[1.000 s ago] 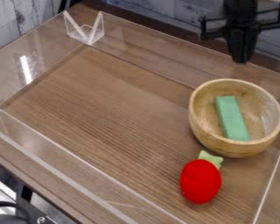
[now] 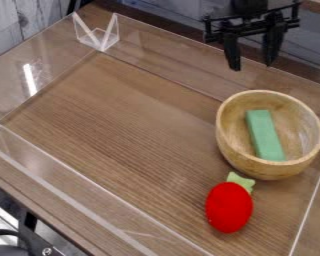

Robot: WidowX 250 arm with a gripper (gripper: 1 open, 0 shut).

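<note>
My black gripper (image 2: 252,48) hangs at the top right, above the wooden table, open, with nothing visible between its fingers. Below it a round tan wooden bowl (image 2: 227,138) holds a green block (image 2: 263,133). In front of the bowl lie a red oval object (image 2: 228,208) and a small light green piece (image 2: 244,183) touching or just behind it.
A clear plastic corner piece stands at the upper left. The left and middle of the table (image 2: 103,130) are bare. A black coiled item (image 2: 5,243) shows at the bottom left corner.
My gripper has shifted to the left, and is no lower in view. The bowl, block and red object look unmoved.
</note>
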